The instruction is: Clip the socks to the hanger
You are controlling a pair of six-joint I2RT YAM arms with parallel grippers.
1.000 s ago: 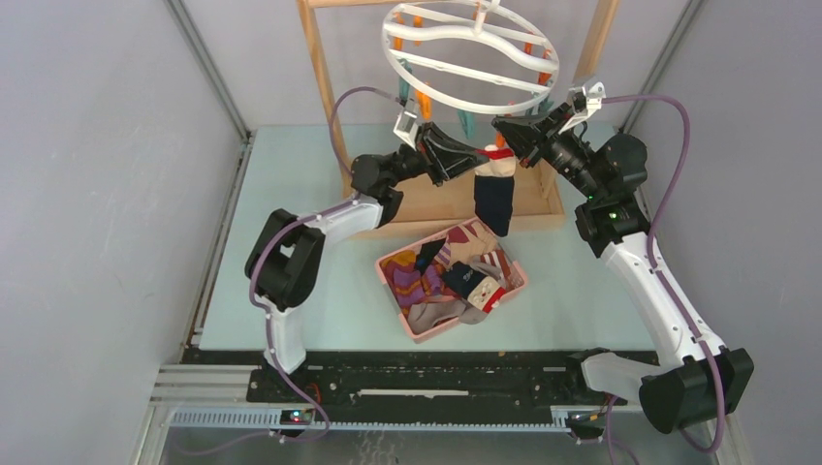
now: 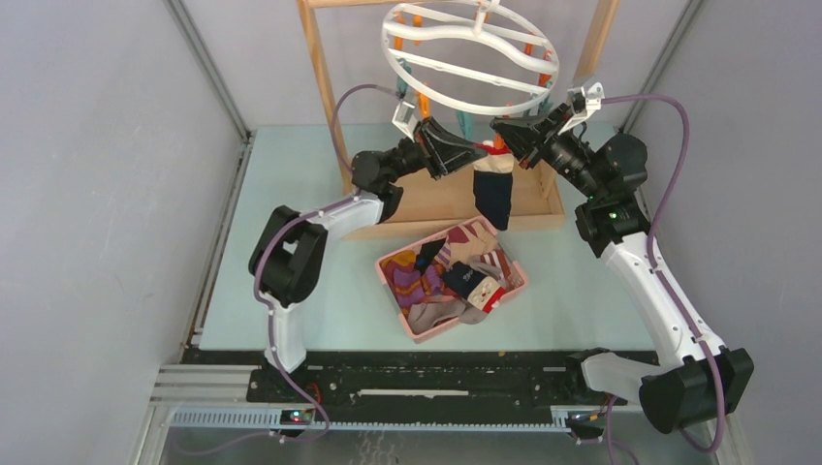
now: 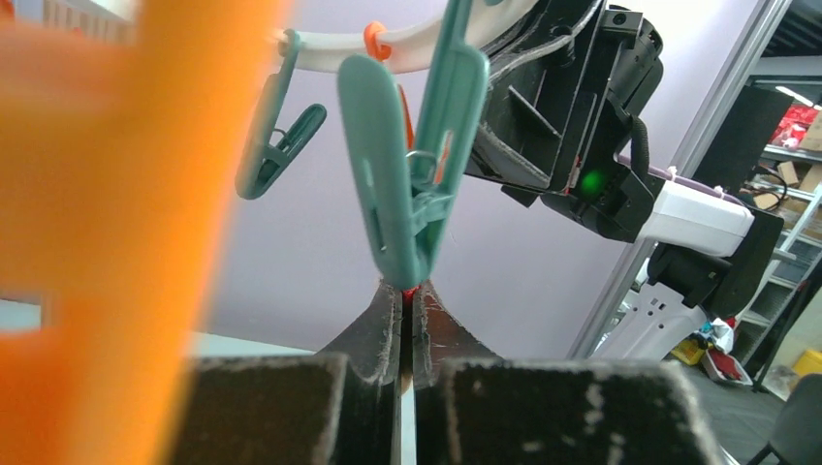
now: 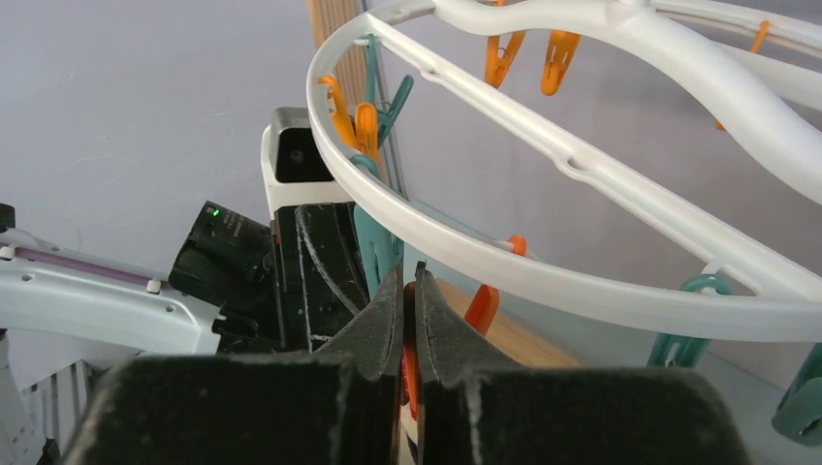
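A dark navy sock with cream and red top (image 2: 492,194) hangs below the white round hanger (image 2: 456,102). My left gripper (image 2: 479,151) is shut on its red top edge, a bit of red showing at the fingertips in the left wrist view behind a teal clip (image 3: 383,165). My right gripper (image 2: 502,128) is at the hanger's front, shut on an orange clip (image 4: 483,305), with red fabric just beyond in the right wrist view. Whether the clip grips the sock I cannot tell.
A pink bin (image 2: 417,334) of jumbled socks sits on the table in front of the wooden frame (image 2: 523,221). Other orange and teal clips hang round the ring. The table (image 2: 601,300) is clear at both sides of the bin.
My left gripper has risen very slightly toward the hanger, the sock with it. The right arm looks still.
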